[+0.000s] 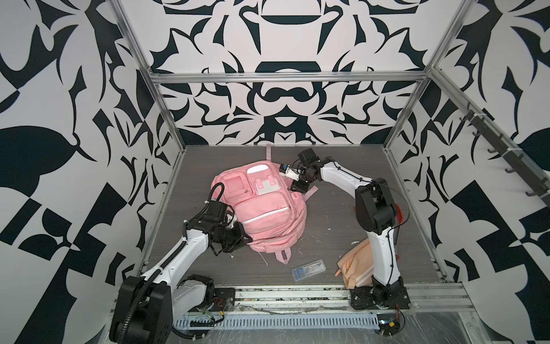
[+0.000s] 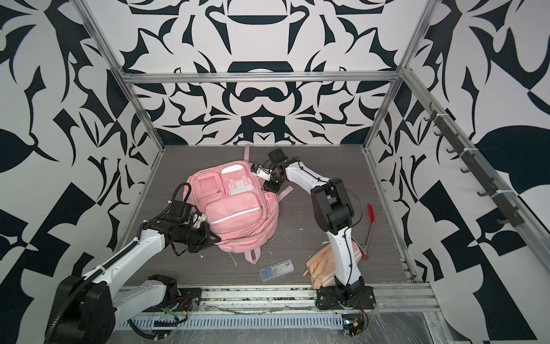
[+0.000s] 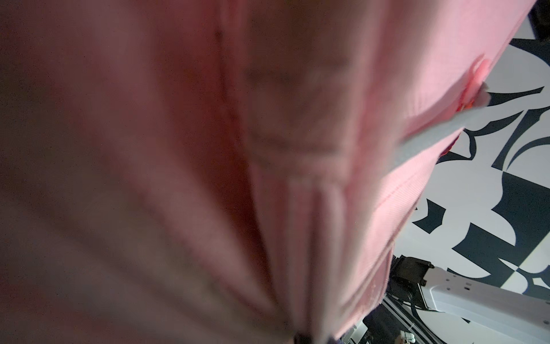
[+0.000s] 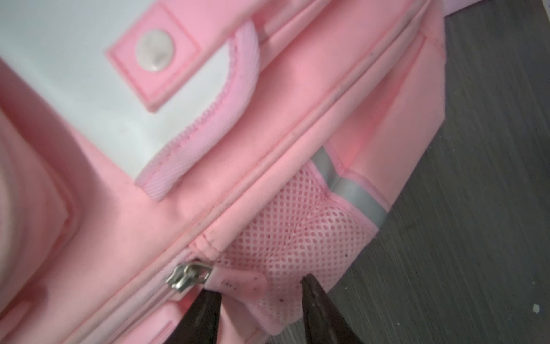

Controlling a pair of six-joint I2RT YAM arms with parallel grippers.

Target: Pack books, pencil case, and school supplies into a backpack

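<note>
The pink backpack (image 1: 266,215) lies on the table with its front pockets up, slightly turned. At its lower left corner my left gripper (image 1: 245,238) is shut on a fold of the pink fabric (image 3: 303,240), which fills most of the left wrist view. My right gripper is part open over the bag's right side. Its fingers (image 4: 318,312) stand either side of a pink zipper pull tab (image 4: 237,282), not closed on it. A clear case (image 1: 308,270) with blue items inside lies in front of the bag. The backpack's inside is hidden.
A peach-coloured soft pouch (image 2: 323,266) lies at the front right, partly behind my right arm. Beyond it is a long red-ended tool (image 2: 370,220). Bare tabletop (image 2: 312,235) shows between the backpack and the right arm. A strap (image 1: 311,193) sticks out right of the bag.
</note>
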